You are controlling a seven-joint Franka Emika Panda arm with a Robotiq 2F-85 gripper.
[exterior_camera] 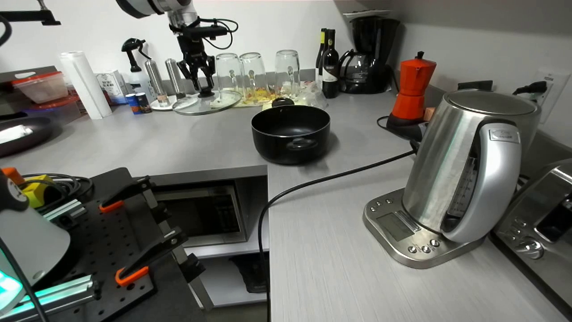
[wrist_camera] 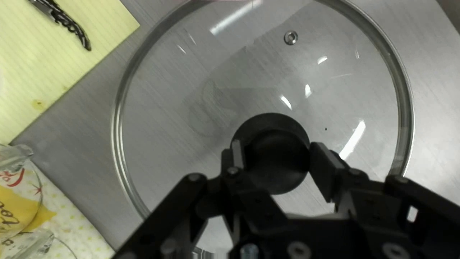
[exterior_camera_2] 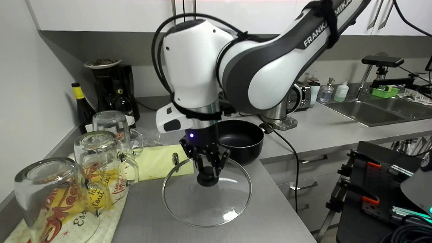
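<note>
My gripper (exterior_camera_2: 207, 172) is shut on the black knob (wrist_camera: 276, 162) of a round glass lid. In the second exterior view the lid (exterior_camera_2: 182, 202) is low over the grey counter, in front of the upturned mugs' side; whether it touches the counter I cannot tell. Its metal rim and small vent hole show clearly from the wrist. Off to the side stands a black pot (exterior_camera: 291, 137), upright and uncovered, near the counter's inner corner. In the first exterior view the gripper points down at the back, with the lid's edge beneath it.
Several glass mugs (exterior_camera_2: 99, 158) stand upside down close to the lid. A yellow cloth (exterior_camera_2: 162, 162) with a corkscrew lies nearby. A kettle (exterior_camera: 456, 161) and a red moka pot (exterior_camera: 414, 88) stand right of the pot. Bare counter (exterior_camera: 177, 145) lies left of the pot.
</note>
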